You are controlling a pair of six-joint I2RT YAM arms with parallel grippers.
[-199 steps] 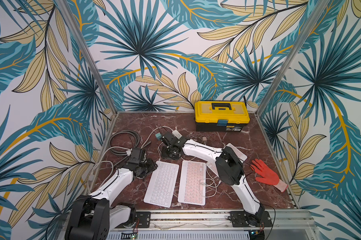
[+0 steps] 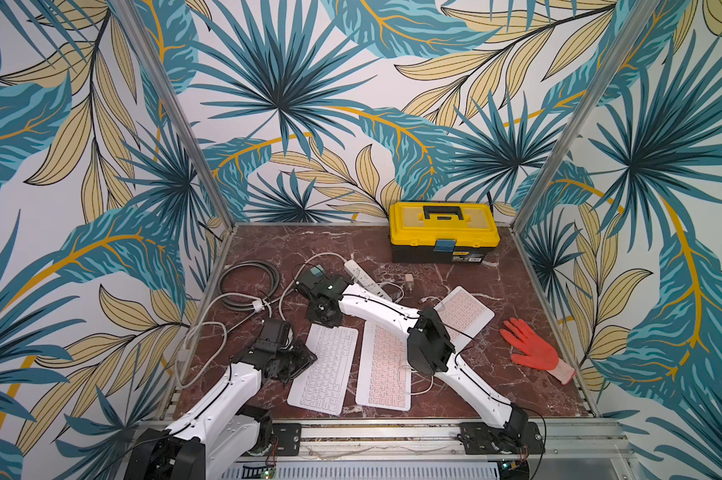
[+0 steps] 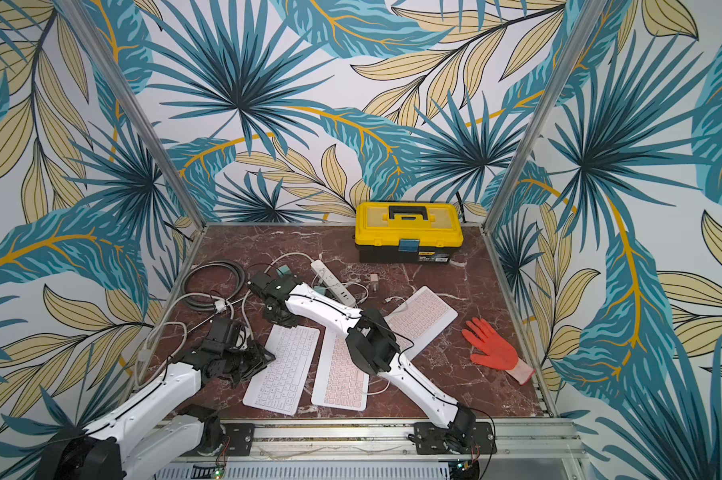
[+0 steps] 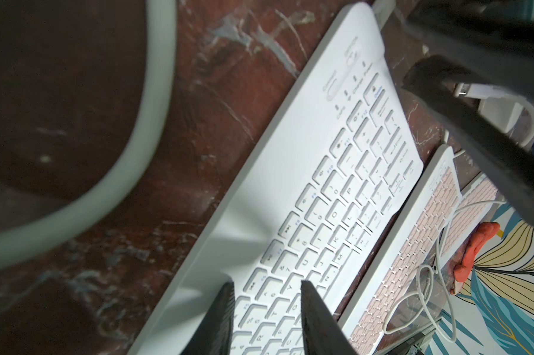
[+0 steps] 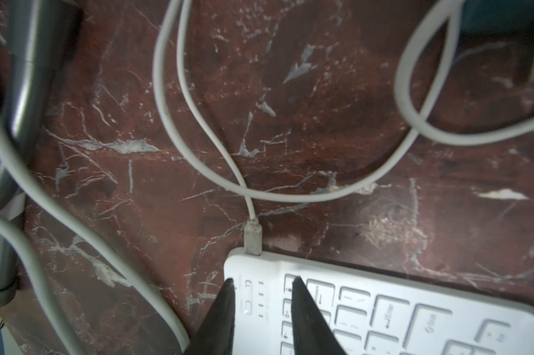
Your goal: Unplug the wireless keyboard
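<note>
The white keyboard [image 2: 322, 368] lies near the front centre. In the right wrist view a cable plug [image 5: 252, 236] sits in its end. My right gripper is over that end, fingers apart, with the plug just beyond the fingertips. My left gripper is low at the keyboard's long edge, fingertips on either side of a patch of keys; whether it grips the keyboard is unclear.
Two pink-keyed keyboards [image 2: 383, 376] [image 3: 429, 312] lie to the right. A power strip [image 3: 329, 280], coiled cables, yellow toolbox [image 2: 443, 232] and orange glove [image 2: 529, 344] surround them. Bare table shows at front right.
My right gripper has moved left and toward the front, to the white keyboard's far end. My left gripper has come slightly forward, down along the keyboard's left side.
</note>
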